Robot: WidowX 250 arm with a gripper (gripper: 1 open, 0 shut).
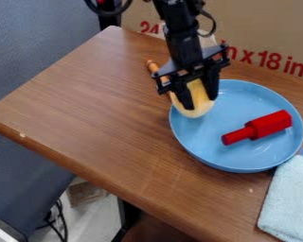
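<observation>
The black robot gripper [180, 83] hangs over the left rim of a blue plate [237, 156], its fingers around a pale yellow rounded object [197, 102], which is tilted at the plate's edge. A red cylindrical object [257, 129] lies on the plate's right side. An orange object [153, 68], partly hidden by the arm, lies on the table behind the gripper.
A folded light cloth [291, 200] lies at the front right. The wooden table [91, 113] is clear on the left. A cardboard box [261, 33] stands behind, and the table's left edge drops to a grey seat.
</observation>
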